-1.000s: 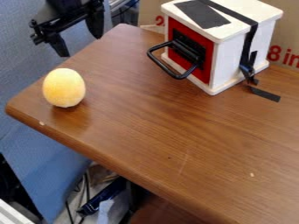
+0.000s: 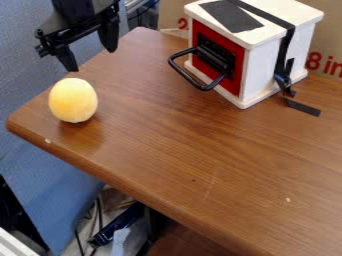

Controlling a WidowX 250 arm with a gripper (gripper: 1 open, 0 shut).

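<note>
My black gripper [image 2: 90, 54] hangs at the upper left, open, with nothing between its two fingers, above and behind a pale yellow, egg-shaped object [image 2: 72, 100]. That object rests near the left edge of the wooden table. At the upper right stands a white box [image 2: 267, 50] with a red front panel [image 2: 223, 80], a black U-shaped handle [image 2: 182, 70] and black tape over its top and side.
A cardboard box [image 2: 321, 55] is behind the white box. The middle and front of the table are clear. Past the left edge lie a blue-grey padded surface and some cables and clutter below.
My gripper has moved slightly down over the last second. The objects on the table have not moved.
</note>
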